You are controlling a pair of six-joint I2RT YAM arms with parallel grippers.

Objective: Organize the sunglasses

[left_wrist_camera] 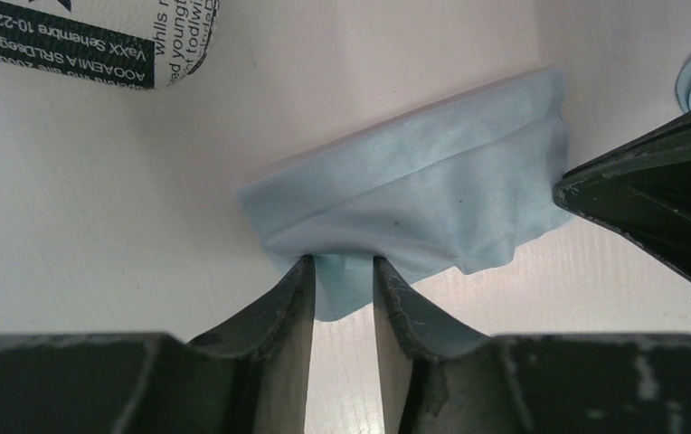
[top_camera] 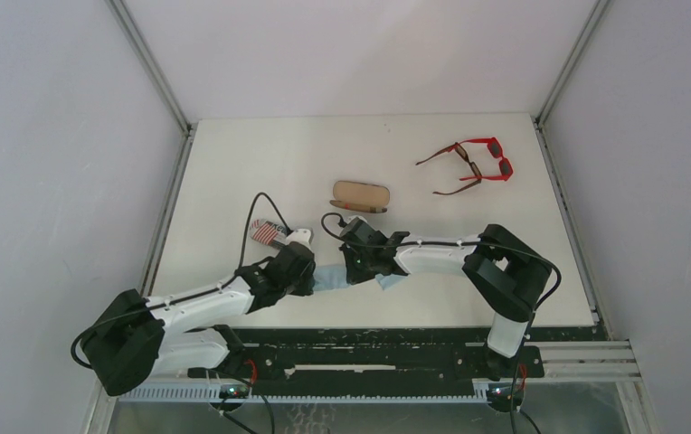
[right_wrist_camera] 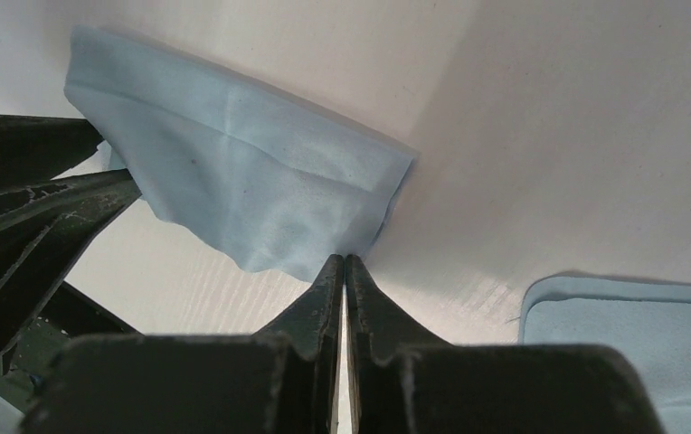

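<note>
A folded blue-grey cloth (left_wrist_camera: 405, 181) (right_wrist_camera: 242, 172) (top_camera: 328, 278) lies under both grippers at the table's front. My left gripper touches it with fingertips slightly apart, cloth showing between them. My right gripper is shut at the cloth's edge; whether cloth is caught in it is unclear. A second blue cloth (right_wrist_camera: 622, 344) (top_camera: 391, 282) lies beside the first. Two pairs of sunglasses, red (top_camera: 505, 169) and brown (top_camera: 474, 170), rest at the back right.
A tan case (top_camera: 361, 192) sits at the middle. A flag-patterned item (top_camera: 266, 231) (left_wrist_camera: 80, 41) lies behind the left gripper. The back left of the white table is clear.
</note>
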